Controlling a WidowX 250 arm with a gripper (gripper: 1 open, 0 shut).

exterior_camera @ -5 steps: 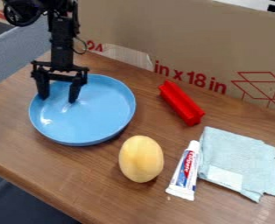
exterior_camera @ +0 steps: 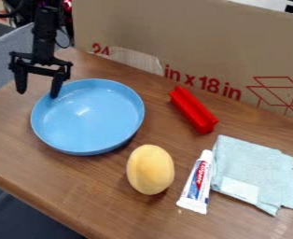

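Note:
My black gripper (exterior_camera: 39, 84) hangs at the upper left, open, with nothing between its fingers, at the left rim of a blue plate (exterior_camera: 87, 121). The plate is empty. A red block (exterior_camera: 193, 109) lies to the right of the plate. A yellow oval object (exterior_camera: 150, 170) sits below it, beside a white toothpaste tube (exterior_camera: 197, 180). A folded light blue cloth (exterior_camera: 255, 169) lies at the right.
A cardboard box (exterior_camera: 212, 47) stands along the back of the wooden table (exterior_camera: 87, 183). The table's front left is bare, with its edge at the lower left.
Since a second ago my gripper has moved left from over the plate to its left rim. The objects on the table have not visibly moved.

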